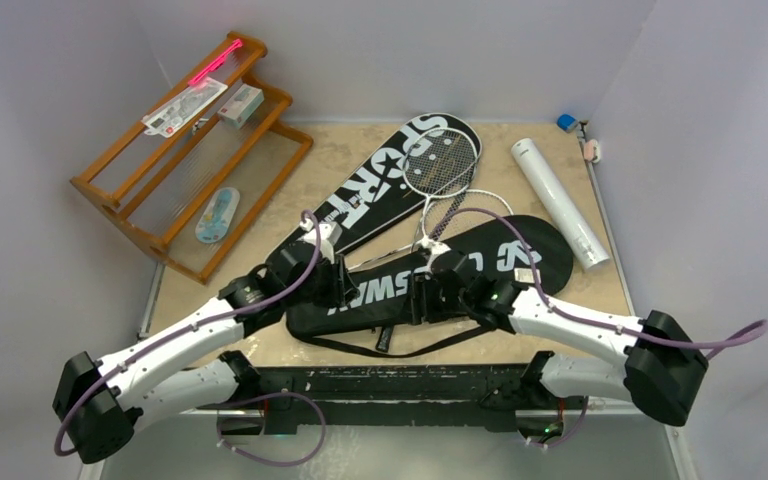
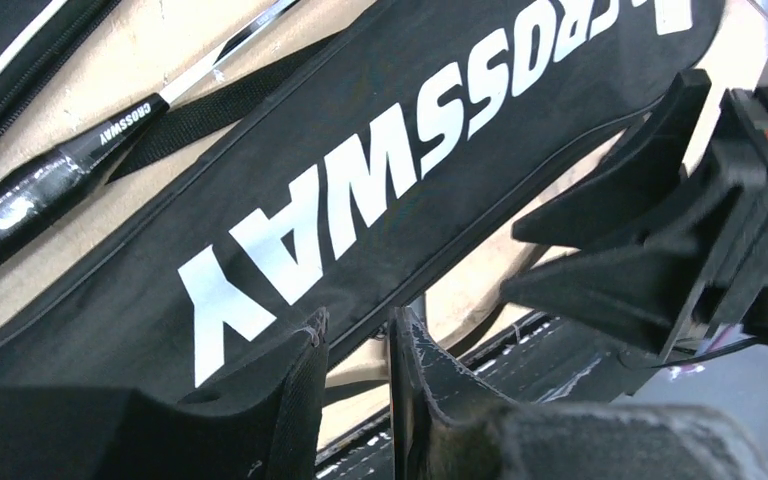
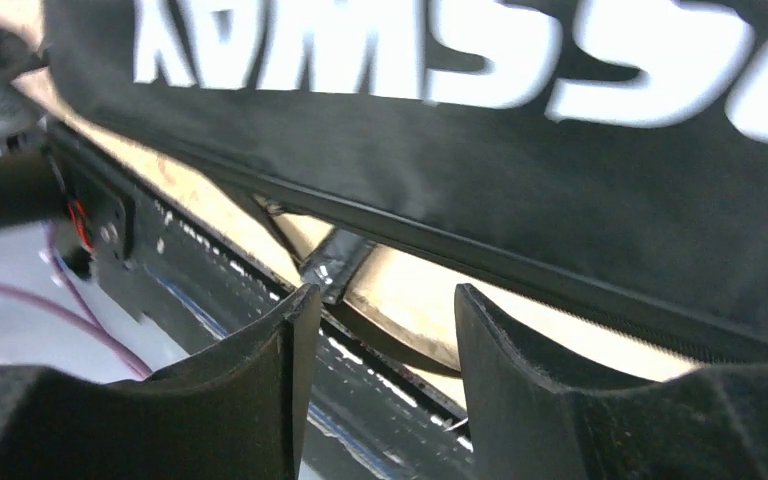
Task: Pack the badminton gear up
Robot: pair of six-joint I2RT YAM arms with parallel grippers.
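A black CROSSWAY bag (image 1: 375, 300) lies along the front of the table, its strap and a dark racket grip (image 3: 335, 260) showing at its near edge. My left gripper hangs over the bag's near side, part open, nothing seen between its fingers. My right gripper is above the same edge, open and empty, close beside the left. Behind, two rackets (image 1: 438, 160) lie partly on a second black SPORT bag (image 1: 360, 190). A white shuttlecock tube (image 1: 558, 200) lies at the right.
A wooden shelf (image 1: 260, 205) with small items stands at the back left. A small blue box (image 1: 566, 122) sits in the back right corner. Bare table shows at the front left and back.
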